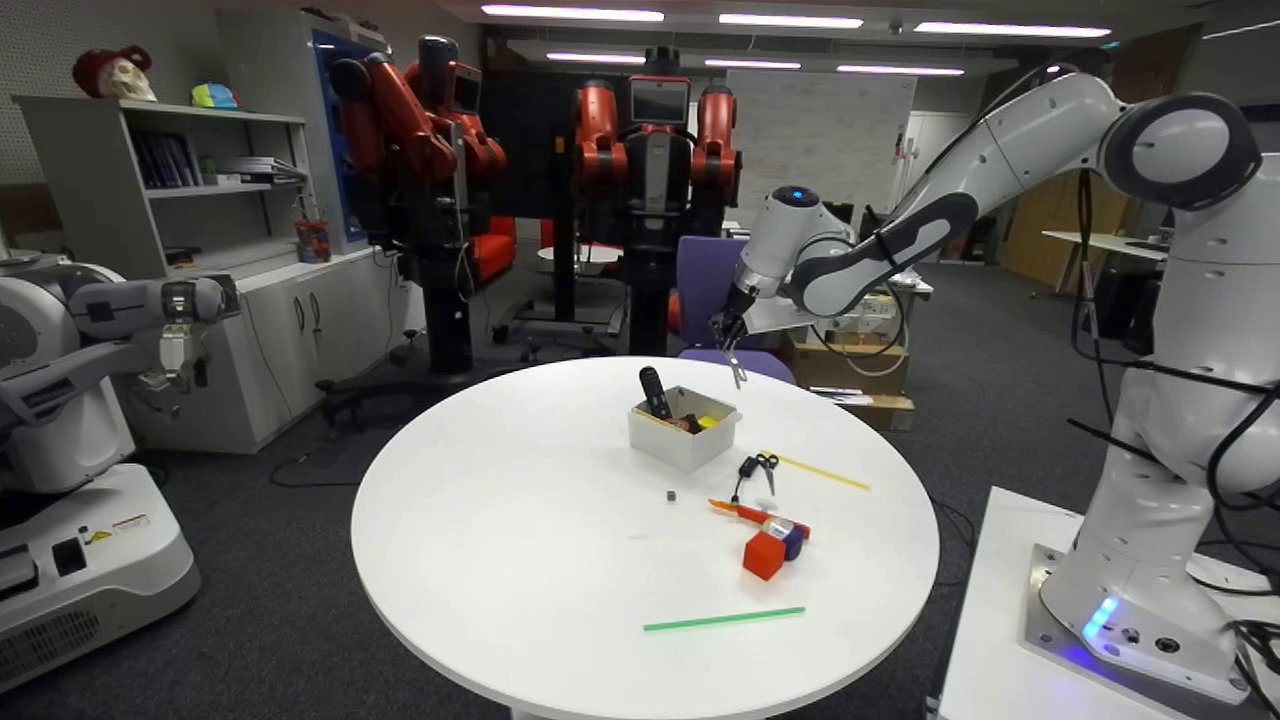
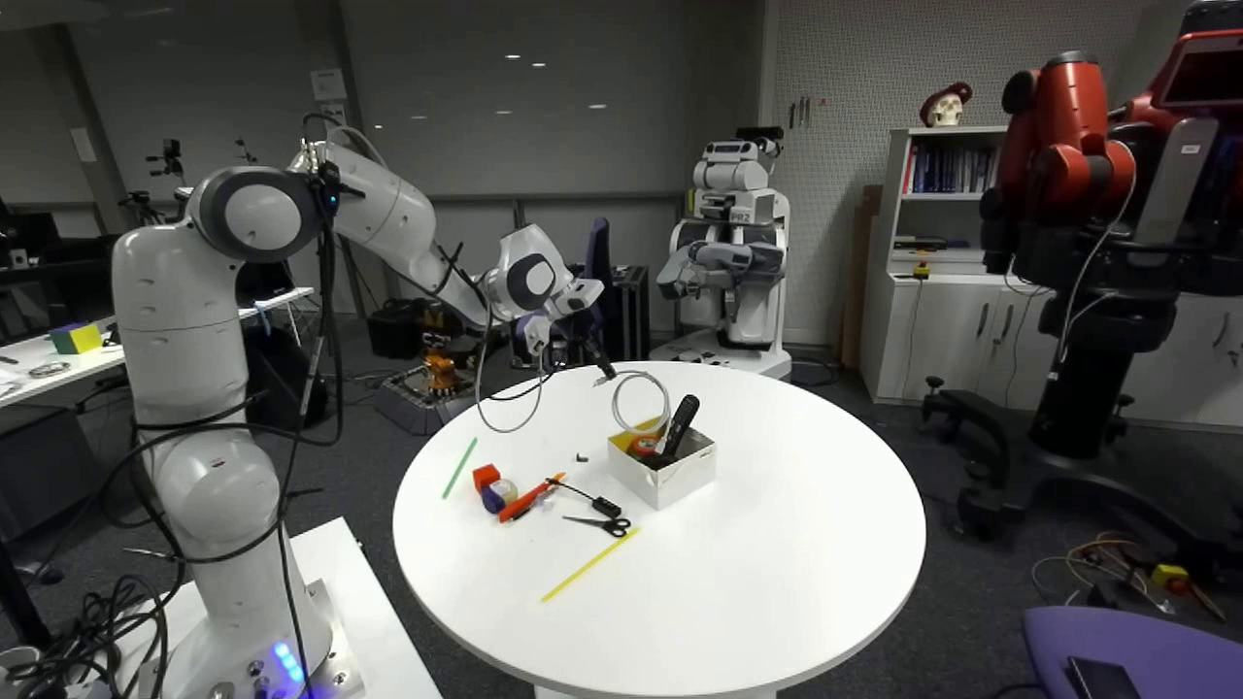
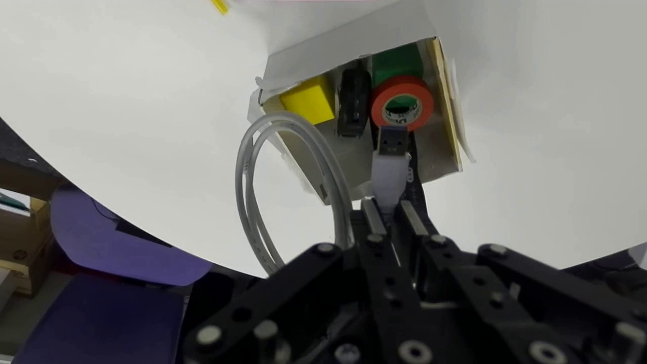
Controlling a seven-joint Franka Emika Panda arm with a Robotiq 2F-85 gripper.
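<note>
My gripper is shut on a white cable. The cable's USB plug [image 3: 389, 176] sticks out beyond the fingertips, and its coiled loop [image 3: 248, 200] hangs to the left in the wrist view. In exterior view 1 the gripper [image 1: 728, 330] is raised above the far side of the table, behind the white box [image 1: 680, 451]. The cable's loop [image 2: 637, 408] shows above the box's far edge in exterior view 2. Inside the box lie a yellow block [image 3: 309, 100], red tape [image 3: 418, 115], a green piece [image 3: 397, 63] and dark items.
On the table lie scissors [image 2: 606, 525], a small black adapter [image 2: 605, 507], a yellow stick [image 2: 588, 565], a green stick [image 1: 725, 619], a red cube [image 1: 763, 556] and an orange-red tool [image 2: 530, 499]. The table's left side in exterior view 1 is clear.
</note>
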